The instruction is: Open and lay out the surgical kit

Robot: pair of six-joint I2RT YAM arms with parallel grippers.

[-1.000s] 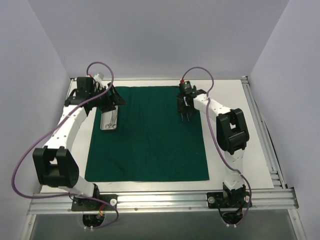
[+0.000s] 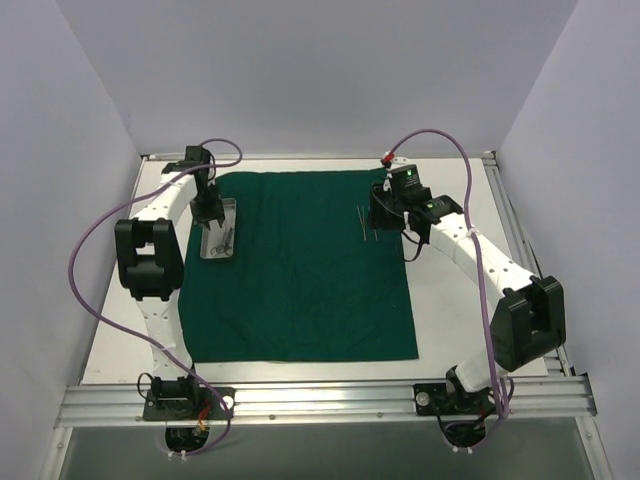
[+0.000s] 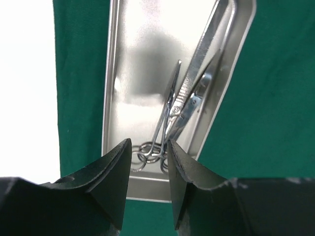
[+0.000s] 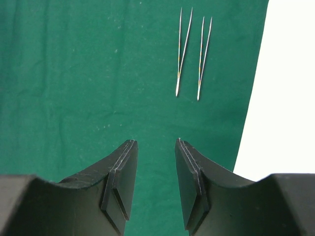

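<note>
A steel tray (image 3: 133, 78) on the green cloth's left side holds scissors and clamp-like instruments (image 3: 177, 108), bunched lengthwise with ring handles at one end. My left gripper is over the tray, fingertips part open above the ring handles, nothing clearly held; whether they touch is unclear. Two pairs of tweezers (image 4: 183, 51) lie parallel on the cloth at right, also visible in the top view. My right gripper hangs over bare cloth near them, fingers apart and empty.
The green cloth (image 2: 295, 280) covers most of the table, its middle and front clear. White table (image 2: 455, 310) shows around it. Grey walls stand at the back and sides.
My left gripper has swung in and down over the tray. My right gripper has risen away from the tweezers, its arm shifting right. The tweezers stay on the cloth.
</note>
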